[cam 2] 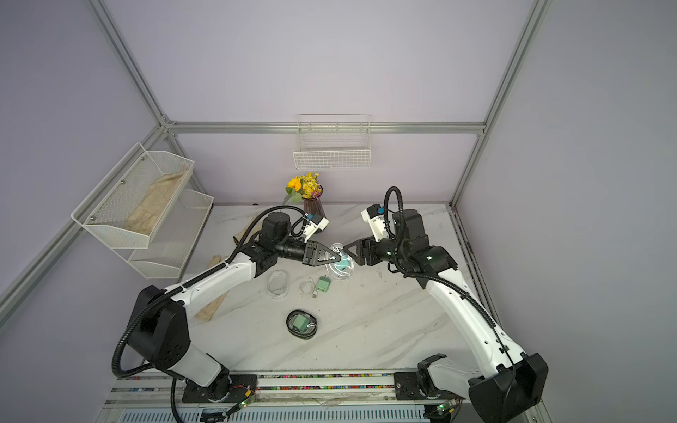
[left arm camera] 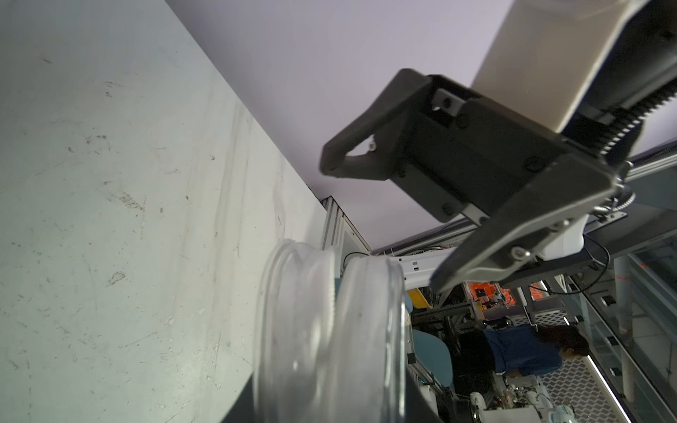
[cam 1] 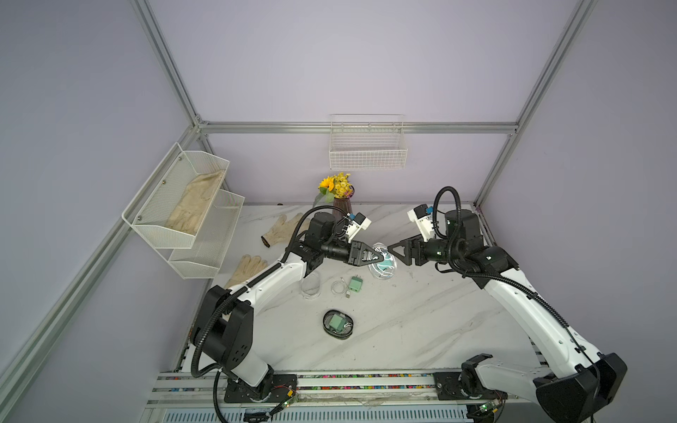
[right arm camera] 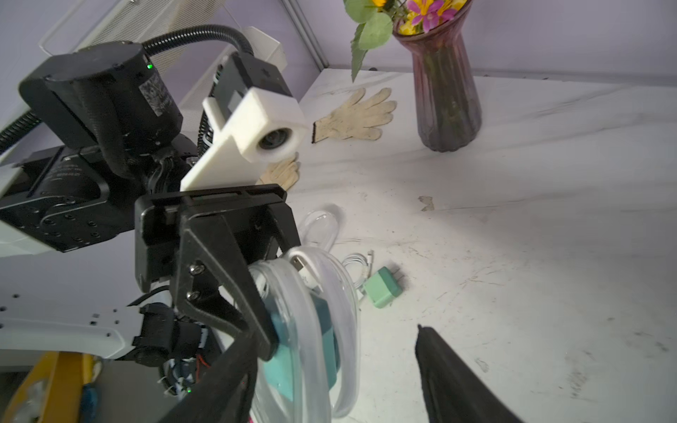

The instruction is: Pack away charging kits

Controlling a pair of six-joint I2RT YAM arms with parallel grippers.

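Observation:
My left gripper (cam 1: 378, 258) is shut on a clear round case (right arm camera: 345, 338) with a teal charger (right arm camera: 282, 373) inside, held up over the table. In the left wrist view the case's clear edge (left arm camera: 292, 331) stands close to the camera. My right gripper (cam 1: 392, 251) is part open, facing the case from the right; its fingers (right arm camera: 451, 380) stand apart in the right wrist view. On the table lie another clear round case (cam 2: 278, 283), a coiled white cable (cam 1: 338, 287), a green charger (cam 1: 355, 283) and a black-rimmed case (cam 1: 327, 325) holding another green charger.
A flower vase (right arm camera: 447, 91) stands at the back. Beige gloves (right arm camera: 356, 116) lie to the left. A white two-tier wall basket (cam 1: 162, 236) hangs at left, a wire basket (cam 1: 368, 158) on the back wall. The table's right side is clear.

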